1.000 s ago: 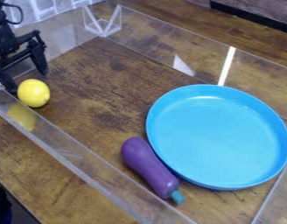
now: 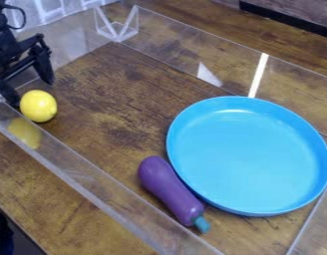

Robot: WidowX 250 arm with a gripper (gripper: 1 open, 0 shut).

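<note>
A black gripper [image 2: 23,72] hangs at the left edge, open, its fingers just above and left of a yellow egg-shaped object [image 2: 39,106] that rests on the wooden floor by the clear wall. A large blue plate [image 2: 247,154] fills the right side. A purple toy eggplant [image 2: 170,191] with a teal tip lies below and left of the plate.
Clear plastic walls [image 2: 113,204] border the wooden work area [image 2: 127,110]. The middle of the floor between the yellow object and the plate is bare.
</note>
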